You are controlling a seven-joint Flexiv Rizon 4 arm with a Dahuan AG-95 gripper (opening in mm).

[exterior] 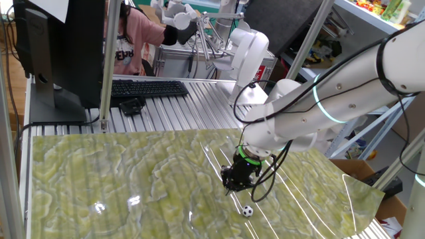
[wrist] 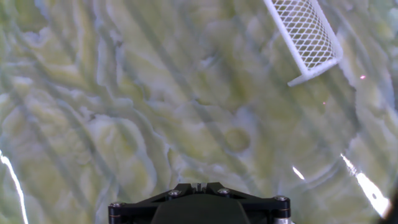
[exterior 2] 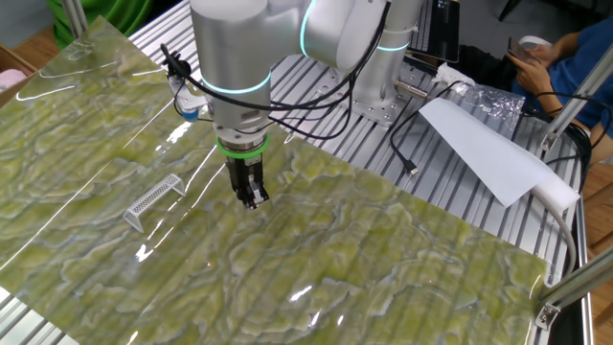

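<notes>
A small black-and-white football (exterior: 248,211) rests on the green marbled sheet, just in front of my black gripper (exterior: 229,188) and a little to its right in exterior view 1. The ball cannot be seen in the other two views. A white mesh goal (exterior 2: 153,201) stands on the sheet to the left of my gripper (exterior 2: 255,202) in exterior view 2. Part of that goal (wrist: 306,34) shows at the upper right of the wrist view. At the bottom there, the fingertips of my gripper are together, with nothing visible held. The gripper points down, apart from the goal.
The marbled sheet (exterior: 126,179) is broad and mostly bare, with shiny glare lines. Behind it are a keyboard (exterior: 149,88) and a monitor (exterior: 60,60). A white paper sheet (exterior 2: 484,149) and a loose cable (exterior 2: 407,158) lie beside the arm's base.
</notes>
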